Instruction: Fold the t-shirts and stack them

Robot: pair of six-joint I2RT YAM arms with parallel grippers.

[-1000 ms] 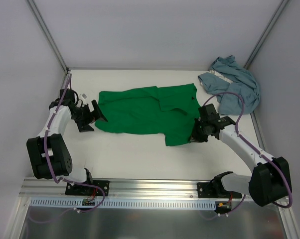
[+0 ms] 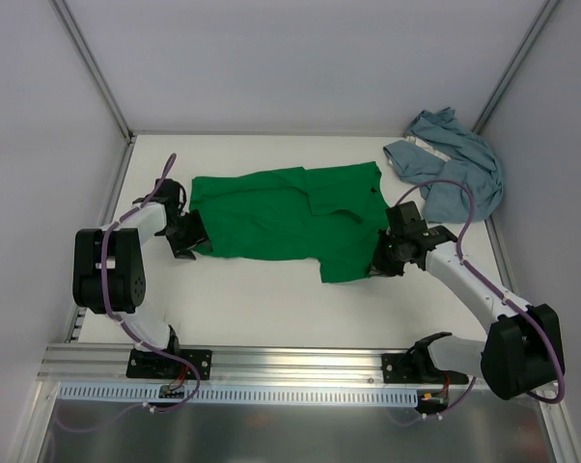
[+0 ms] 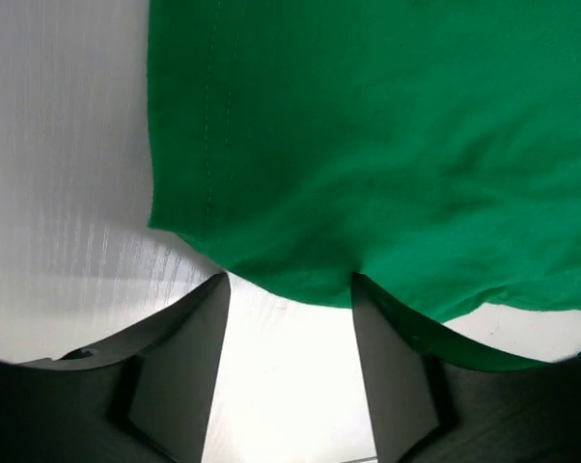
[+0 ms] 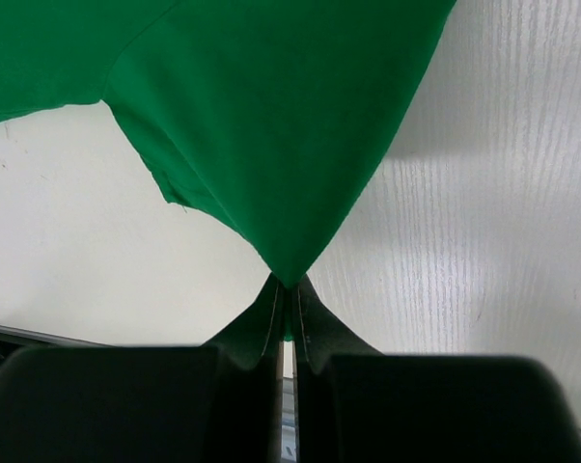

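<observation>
A green t-shirt (image 2: 271, 217) lies spread across the middle of the white table, with a folded-over part toward its right side. At its lower left, my left gripper is part open; the shirt's edge (image 3: 300, 275) passes between and under its fingertips, not clamped. On the right, my right gripper is shut on a corner of the green t-shirt (image 4: 281, 145), and the cloth runs taut to a point between its fingers. The same gripper (image 2: 379, 265) shows at the shirt's lower right in the top view.
A crumpled blue-grey cloth heap (image 2: 450, 164) sits at the table's back right corner. Bare white table (image 2: 262, 309) stretches in front of the shirt, up to the metal rail (image 2: 290, 362) at the near edge.
My left gripper has moved right to the shirt's lower left edge, and its fingers have narrowed. The right arm and the shirt look unmoved.
</observation>
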